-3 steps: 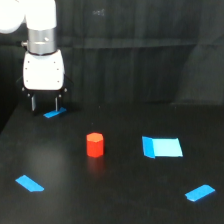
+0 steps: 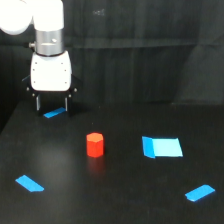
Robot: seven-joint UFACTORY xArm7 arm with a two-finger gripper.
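Observation:
A red block (image 2: 95, 145) stands on the dark table, a little left of the middle. Far back on the left, my white gripper (image 2: 52, 103) points downward with its two dark fingers spread apart. Nothing shows between them except a blue tape strip on the table below or behind. The block is well apart from the gripper, nearer the camera and to the right.
Blue tape strips mark the table at back left (image 2: 54, 112), front left (image 2: 29, 184) and front right (image 2: 200, 192). A light blue square (image 2: 167, 147) with a darker blue edge lies at right. The table between the block and the square is clear.
My gripper has shifted slightly to the right, and its fingers look a little farther apart. The red block and the blue pieces have not moved.

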